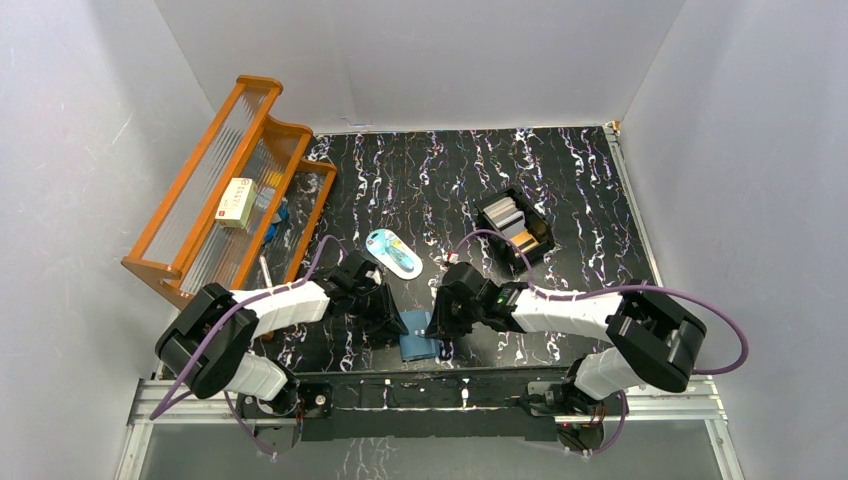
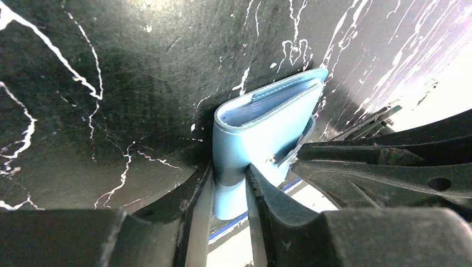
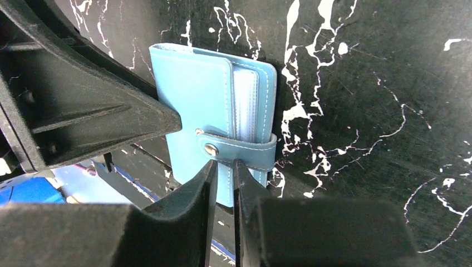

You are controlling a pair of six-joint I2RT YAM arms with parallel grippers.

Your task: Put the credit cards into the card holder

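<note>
The light blue card holder (image 1: 418, 345) stands near the front table edge, between both arms. My left gripper is shut on its rounded folded side; the top opening of the holder (image 2: 273, 128) shows clear sleeves inside. In the right wrist view, a snap strap (image 3: 253, 153) crosses the holder's open side, with a metal stud (image 3: 211, 149) on it. At this strap my right gripper is shut, its fingertips on the strap's lower edge. Credit cards (image 1: 502, 212) lie in rows inside a black box (image 1: 540, 246) at the right.
A blister-packed item (image 1: 394, 253) lies just behind the grippers. On the left stands a wooden shelf (image 1: 200, 150) with a small cream box (image 1: 236, 202) on it. The back middle of the table is clear.
</note>
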